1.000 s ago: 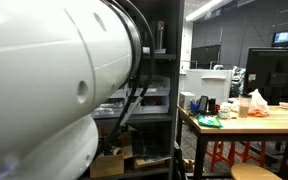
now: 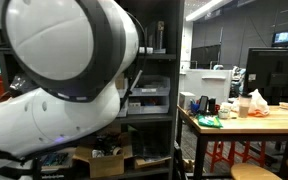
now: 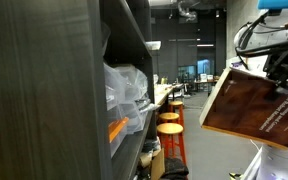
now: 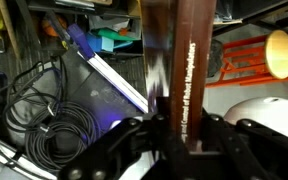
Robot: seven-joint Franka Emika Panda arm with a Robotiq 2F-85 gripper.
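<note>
A brown book (image 4: 191, 75) with pale lettering along its spine stands out from my gripper in the wrist view. The fingers are shut on its near end. In exterior view 2 the book (image 3: 249, 105) hangs tilted at the right, its broad brown cover facing the camera and clear of the dark shelf unit (image 3: 44, 90). The gripper's fingers are hard to make out there. In exterior view 1 the white arm (image 2: 59, 85) fills the left side, and neither book nor gripper can be seen.
Shelves hold clear plastic bins (image 2: 149, 103) and a cardboard box (image 2: 104, 160). A wooden table (image 2: 259, 122) with bottles and bags stands at the right, with stools (image 3: 170, 129) beside it. Coiled black cables (image 4: 54, 130) lie below the gripper. Open floor lies between stools and book.
In exterior view 1 the white arm has swung and bent at its joint, uncovering more of the shelves and the boxes at lower left. The table and its items have not moved.
</note>
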